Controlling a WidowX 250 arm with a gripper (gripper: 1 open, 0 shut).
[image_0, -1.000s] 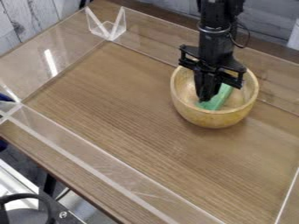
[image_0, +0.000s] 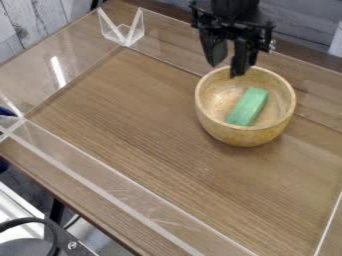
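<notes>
A wide cream bowl (image_0: 214, 115) sits on the wooden table (image_0: 120, 160), right of centre. Inside it, toward the right, lies a green oblong object (image_0: 245, 107). My dark gripper (image_0: 227, 66) is above the back rim of the bowl, with its fingers pointing down and apart. Nothing clear shows between them.
A clear, angular object (image_0: 123, 26) stands at the back left. Most of the table's left and front is bare. A dark round shape (image_0: 40, 240) sits at the lower left edge.
My gripper has risen from inside the bowl, over the green object, to above the bowl's back rim. The green object remains in the bowl.
</notes>
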